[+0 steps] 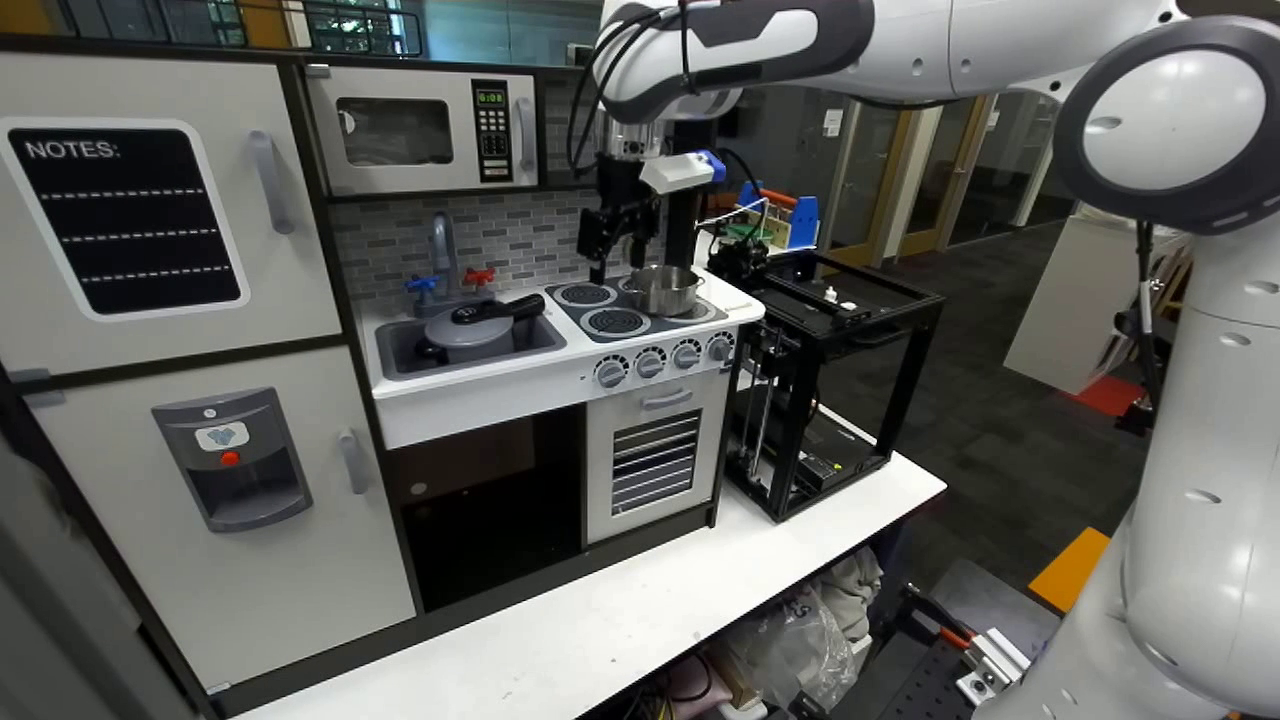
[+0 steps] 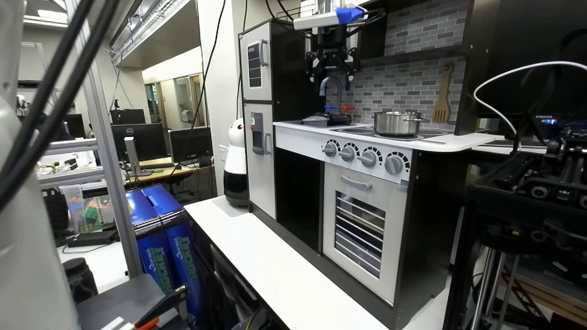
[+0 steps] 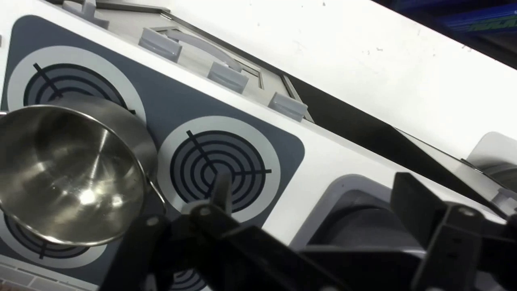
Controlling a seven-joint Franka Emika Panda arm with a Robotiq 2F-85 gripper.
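Note:
My gripper is open above the toy kitchen's stovetop, with nothing between its fingers. In the wrist view its two dark fingertips stand wide apart, over the burner and the sink edge. A steel pot without a lid rests on the stove's right side, apart from the gripper; it also shows in exterior view 2 as a pot with a small side handle. In the sink sits a grey lidded pan with a black handle.
The faucet with blue and red taps rises behind the sink. A wooden spatula hangs on the tiled back wall. Knobs line the stove front. To the right stands a black-framed machine. The white tabletop in front is clear.

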